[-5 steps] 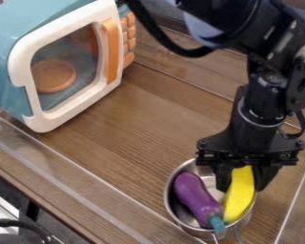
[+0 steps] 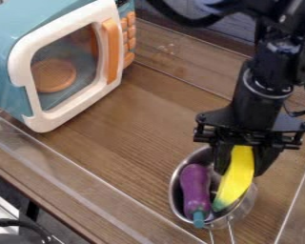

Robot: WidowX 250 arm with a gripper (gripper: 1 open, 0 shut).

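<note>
My gripper [image 2: 242,152] is shut on a yellow banana [image 2: 234,179], holding it upright at a tilt over the right side of a metal pot [image 2: 178,173]. The banana's lower end is within the pot's outline. A purple eggplant [image 2: 197,193] with a teal tip lies in the pot, left of the banana. The fingertips are partly hidden by the gripper's dark body and the banana.
A toy microwave [image 2: 41,100] with a teal body and white door frame stands at the upper left. The wooden counter [image 2: 123,143] is clear between it and the pot. Dark cables are at the lower left.
My gripper has risen with the banana, which now stands higher and more tilted, its lower end swung to the left. The eggplant appears slightly shifted.
</note>
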